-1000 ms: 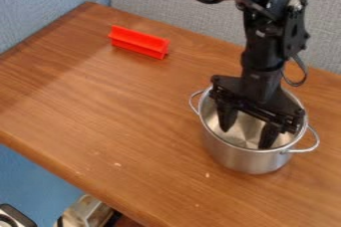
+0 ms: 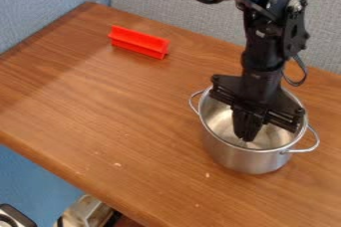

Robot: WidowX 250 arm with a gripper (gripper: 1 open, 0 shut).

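A steel pot with two side handles stands on the wooden table at the right. My black gripper reaches down into it from above, its fingers close together inside the rim. What, if anything, is between them is hidden or too dark to tell.
A red block lies toward the back left of the table. The table's left and middle are otherwise clear. A grey padded wall runs along the back, and the table's left edge borders a blue area.
The fingers, spread apart inside the pot a second ago, have drawn together. The pot and the red block look unmoved.
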